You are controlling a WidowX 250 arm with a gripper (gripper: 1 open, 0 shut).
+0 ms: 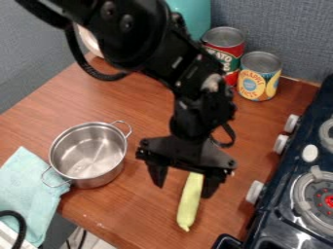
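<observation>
My black gripper (185,173) hangs low over the wooden table (143,219), its two fingers spread open on either side of the upper end of a pale yellow-green corn cob (189,204). The cob lies lengthwise between the stove and a steel pot (88,156). Whether a finger touches the cob cannot be told; the upper end is partly hidden by the gripper.
The black stove (279,214) with white knobs fills the right side. A light blue cloth (26,185) lies left of the pot. Two cans (259,80) stand at the back right, beside a teal container (189,15).
</observation>
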